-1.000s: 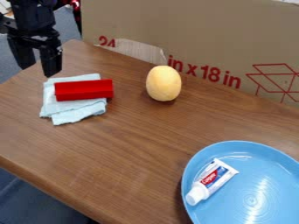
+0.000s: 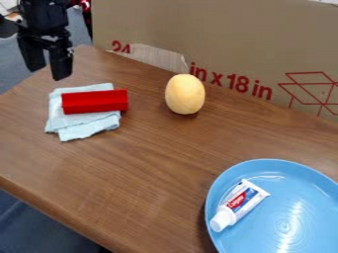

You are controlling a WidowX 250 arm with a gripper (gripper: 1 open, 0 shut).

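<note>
My black gripper [image 2: 42,57] hangs open at the top left, above the table's left part. A red block [image 2: 94,101] lies on a folded pale blue cloth [image 2: 82,126] below and right of it. A yellow oval object [image 2: 184,94] sits toward the back middle. On the right, a blue plate [image 2: 298,217] holds a white toothpaste tube [image 2: 238,204].
A large cardboard box [image 2: 251,44] stands along the back of the table. The wooden table [image 2: 152,178] is bare through the middle and front. Its left edge drops to a dark area below.
My gripper has shifted very slightly at the top left; the objects on the table have not moved.
</note>
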